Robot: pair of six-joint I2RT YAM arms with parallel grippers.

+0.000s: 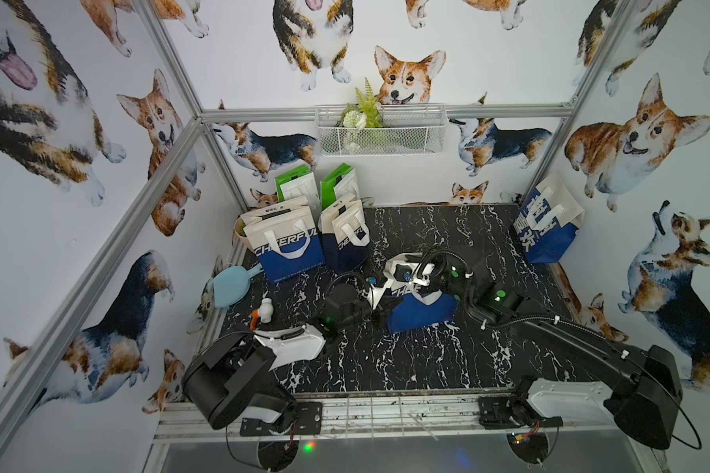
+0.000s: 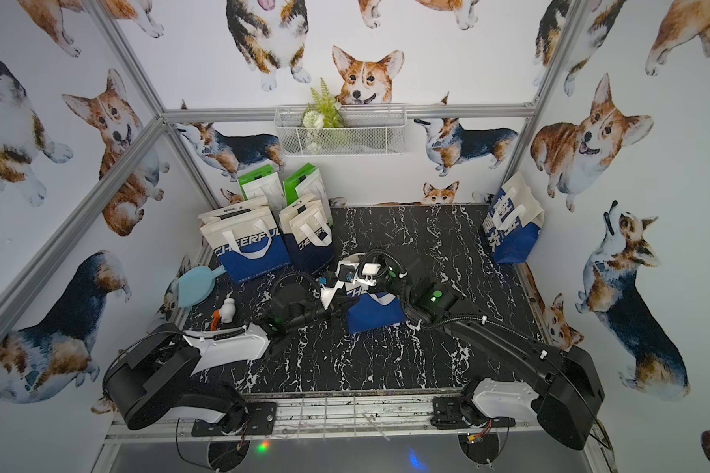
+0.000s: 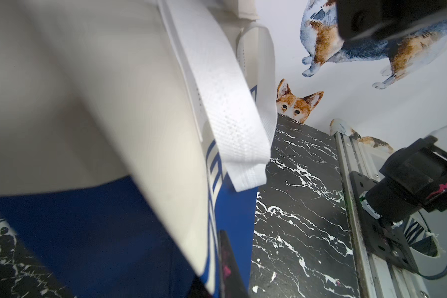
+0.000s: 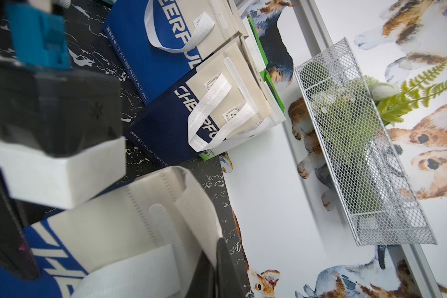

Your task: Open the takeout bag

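The blue and cream takeout bag [image 1: 422, 313] stands mid-table between my two arms, its upper part partly covered by the right arm in the top views. In the right wrist view its cream rim [image 4: 199, 198] runs down into the fingers of my right gripper, shut on that edge. The left wrist view shows my left gripper low at the bag's side, shut with the wall edge [image 3: 183, 238] between its fingers. A white strap handle [image 3: 228, 109] hangs down the bag's face. The bag's floor is out of sight.
Other bags, including a CHEERFUL one [image 1: 288, 248], stand at the back left; one more bag [image 1: 548, 220] is at the back right. A pale blue dustpan-like item [image 1: 232, 285] and a small white-orange object [image 1: 264, 310] lie left. The table's back middle is clear.
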